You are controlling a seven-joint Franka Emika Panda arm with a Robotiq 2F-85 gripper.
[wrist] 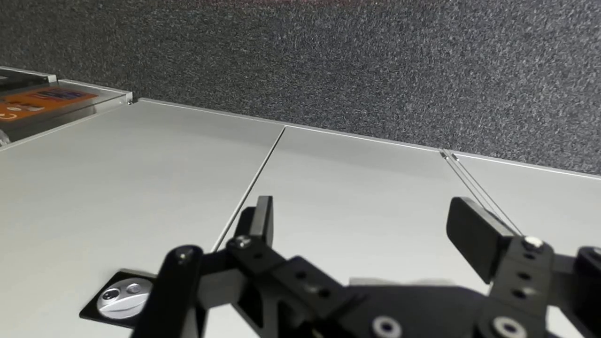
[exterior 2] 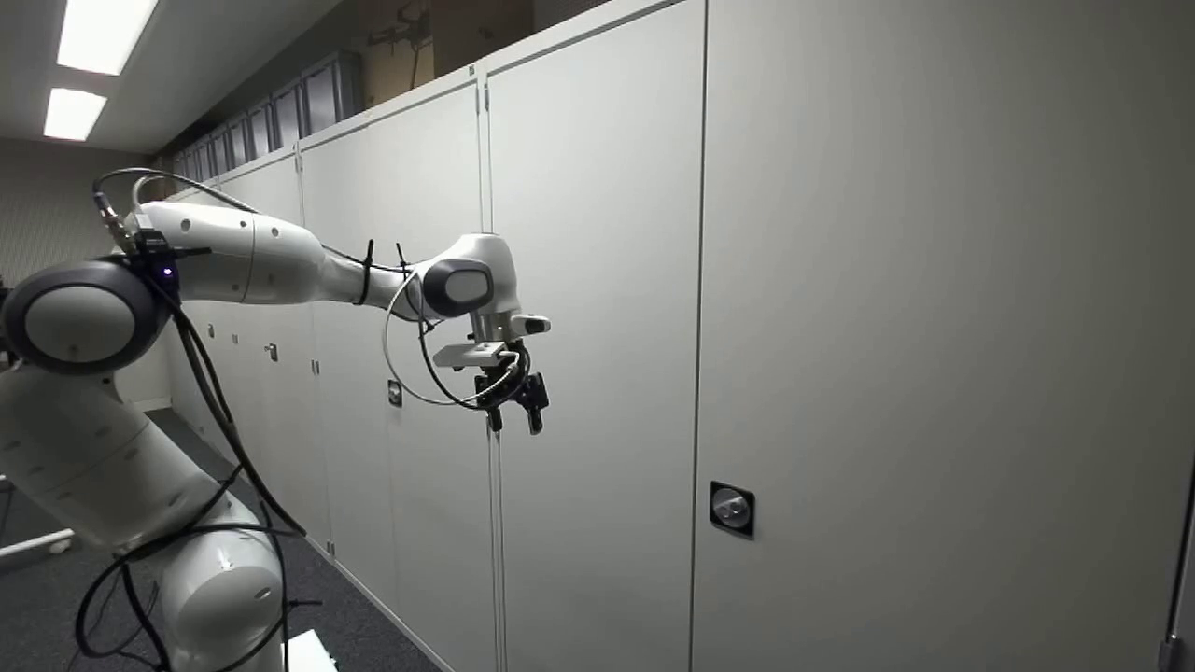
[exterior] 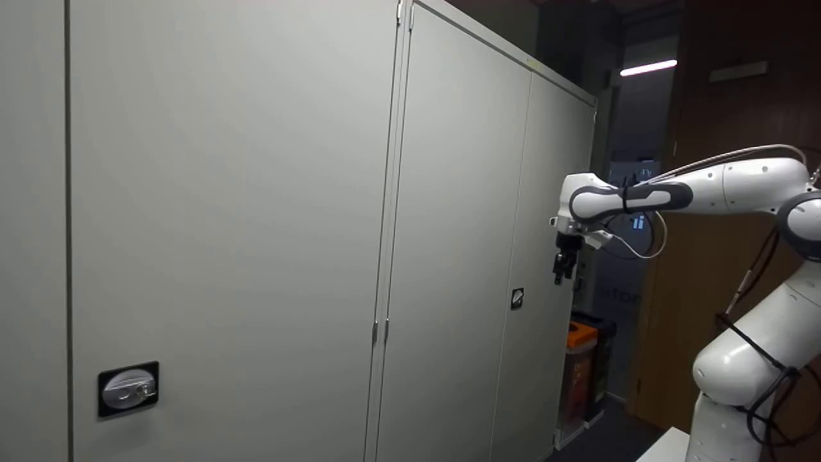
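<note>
My gripper stands open, its black fingers well apart and nothing between them. It points down in front of the tall grey cabinets (exterior 2: pixel 605 280), whose doors are all closed. In the wrist view a round silver lock handle (wrist: pixel 125 298) on a black plate lies low and left, partly covered by the left finger. In exterior view 1 that handle (exterior: pixel 517 298) shows to the left of the gripper (exterior: pixel 564 277) and a little lower. Another lock handle (exterior: pixel 127 389) sits at the lower left of the same view.
Bins (exterior: pixel 581 362), one with an orange lid, stand beyond the cabinet's far end. Dark grey carpet (wrist: pixel 338 73) runs along the cabinet's foot. Cables (exterior 2: pixel 218 414) hang loosely along the arm. The space around the gripper looks clear.
</note>
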